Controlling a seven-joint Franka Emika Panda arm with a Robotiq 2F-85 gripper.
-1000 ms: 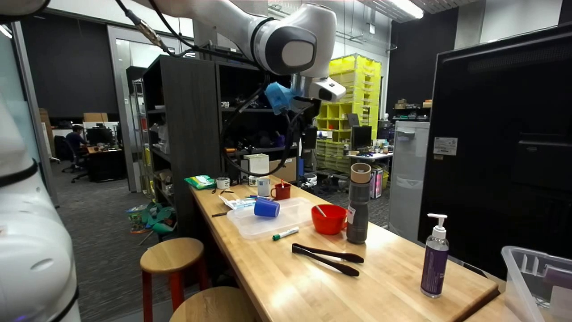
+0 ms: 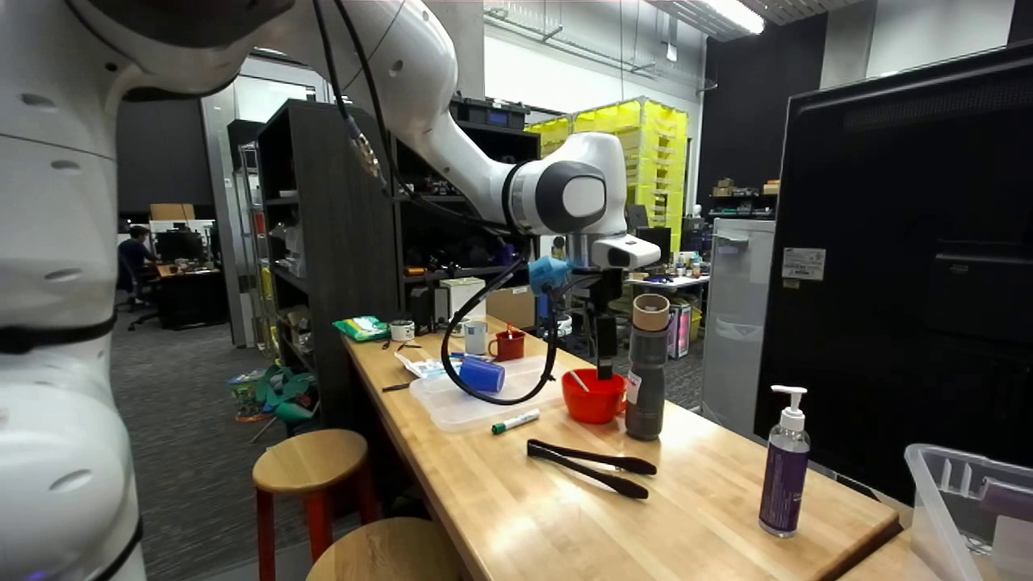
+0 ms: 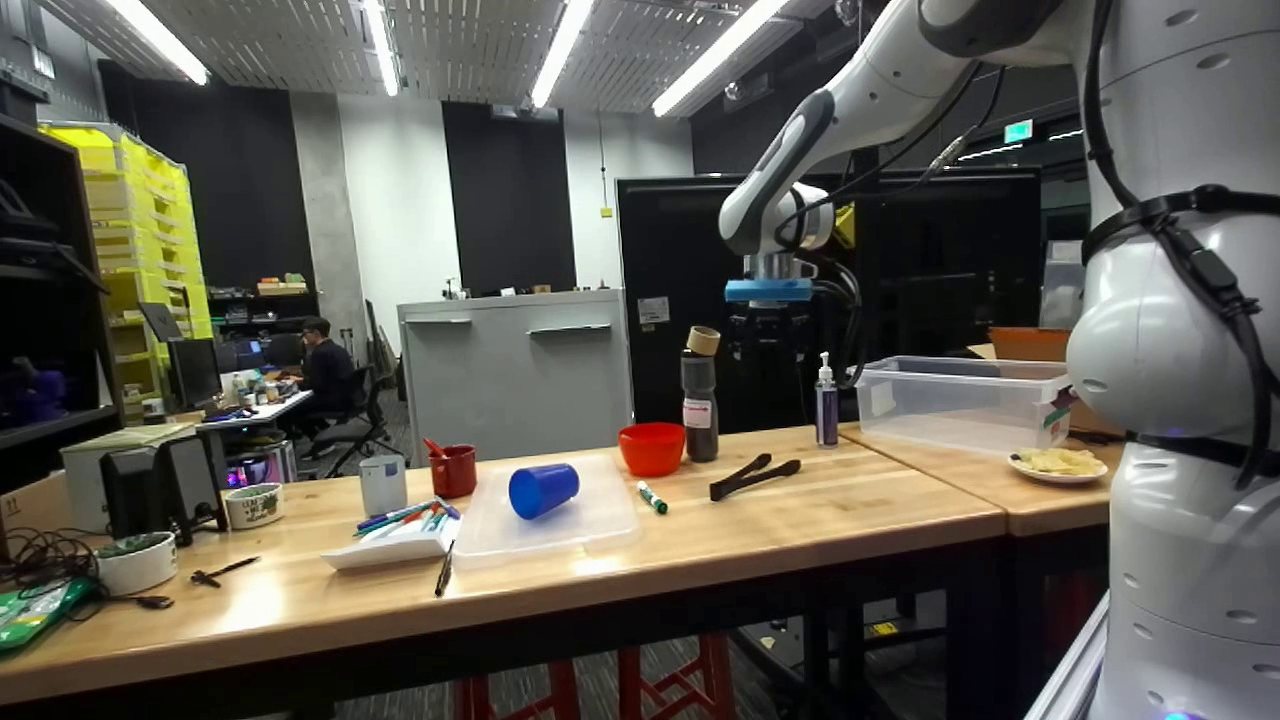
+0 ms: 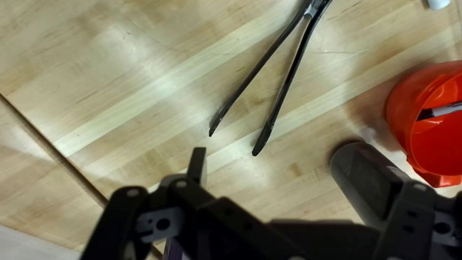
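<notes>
My gripper is open and empty, its fingers spread wide above the table. In exterior view 2, the gripper (image 3: 768, 334) hangs in the air to the right of the dark grey bottle (image 3: 699, 402), about level with its cork-coloured lid. Black tongs (image 4: 277, 78) lie on the wood with their tips spread, ahead of the fingers in the wrist view. The bottle (image 4: 348, 167) shows partly behind the right finger there; whether they touch I cannot tell. Beside it stands a red bowl (image 4: 400, 108) with a marker inside.
A green marker (image 2: 515, 422) and a blue cup (image 2: 481, 374) on a clear plastic lid (image 2: 450, 415) occupy the table's middle. Nearer the right end stands a purple pump bottle (image 2: 784, 470). A clear bin (image 3: 960, 402) and a plate of chips (image 3: 1058, 463) are farther right.
The arm has come down and somewhat to the right in exterior view 1, so the gripper now overlaps the red bowl there. The table objects have stayed put.
</notes>
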